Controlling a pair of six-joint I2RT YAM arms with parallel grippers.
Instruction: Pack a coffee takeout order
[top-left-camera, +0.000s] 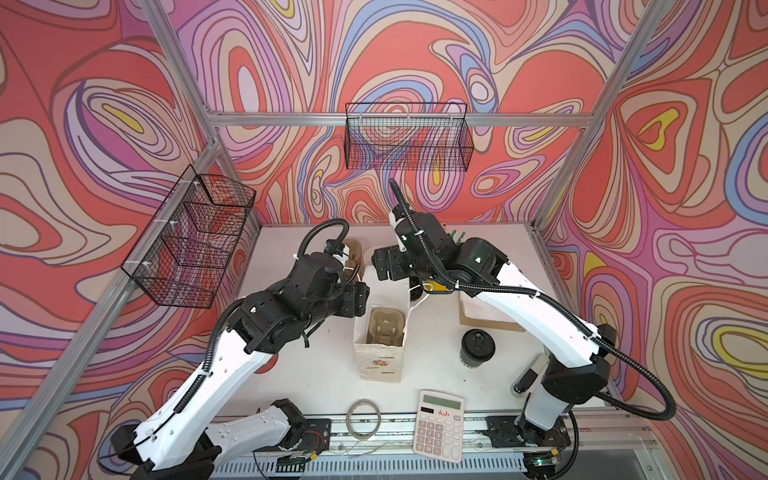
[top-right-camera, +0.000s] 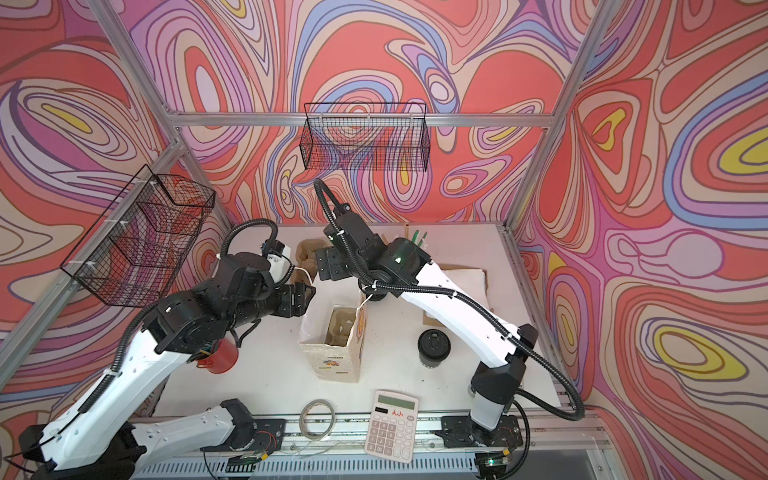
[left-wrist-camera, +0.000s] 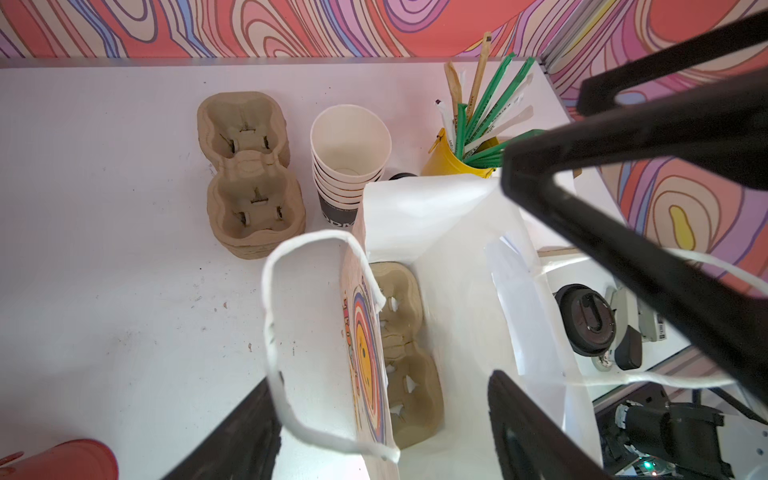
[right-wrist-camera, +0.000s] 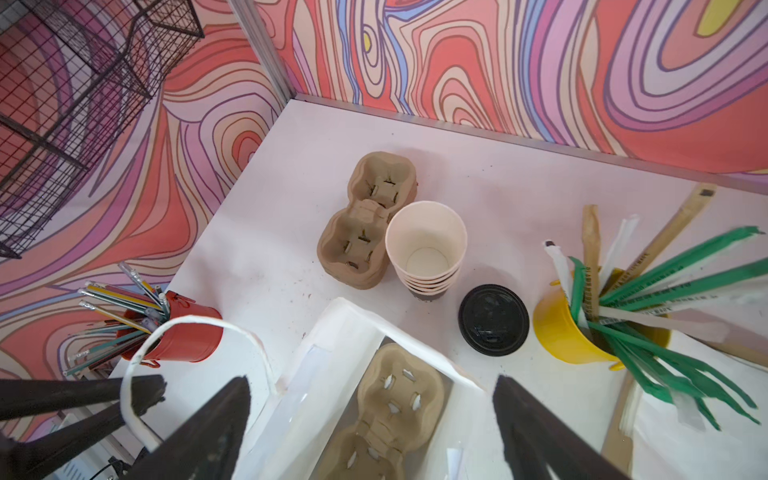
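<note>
A white paper bag stands open-topped at the middle of the table. Inside it lies a brown cup carrier, seen from above through the mouth. My left gripper is open above the bag's left side, with one white handle loop curving in front of its fingers. The right gripper, open too, is over the far part of the bag, and the bag's walls show between its fingers. A lidded black cup stands to the right of the bag. Both arms' fingers come close together over the bag.
Behind the bag are a second brown carrier, stacked white cups, a black lid and a yellow bucket of straws and stirrers. A red pencil bucket stands left. A calculator lies at the front edge.
</note>
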